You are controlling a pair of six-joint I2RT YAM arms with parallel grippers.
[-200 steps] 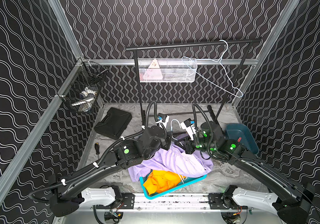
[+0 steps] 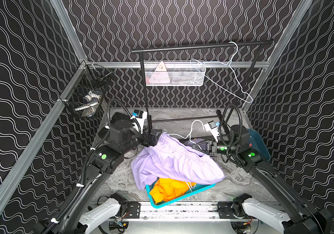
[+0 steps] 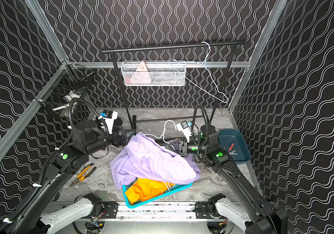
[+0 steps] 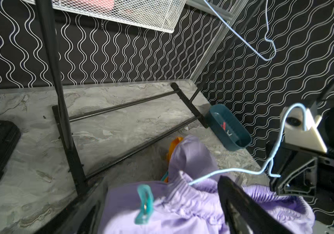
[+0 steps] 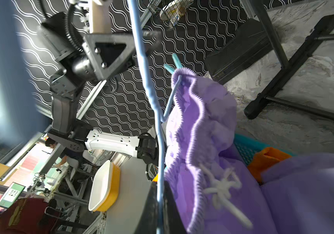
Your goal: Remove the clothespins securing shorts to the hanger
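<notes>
Lavender shorts lie spread over the middle of the workspace, partly across a teal basket. One end of the light-blue hanger runs into their gathered waistband. A teal clothespin sits at the waistband's left end; its two prongs also show in the right wrist view. My left gripper is open, its fingers on either side of this clothespin without visible contact. My right gripper is shut on the hanger's thin wire. Any clothespin at the other end of the waistband is hidden.
A black rack stands behind, with a second hanger on its bar. Orange cloth lies in the teal basket. A dark teal bin is at the right, pliers at the left.
My left gripper has moved left and back, to the shorts' left end. My right gripper has shifted right with the hanger, and the waistband is drawn out more to view.
</notes>
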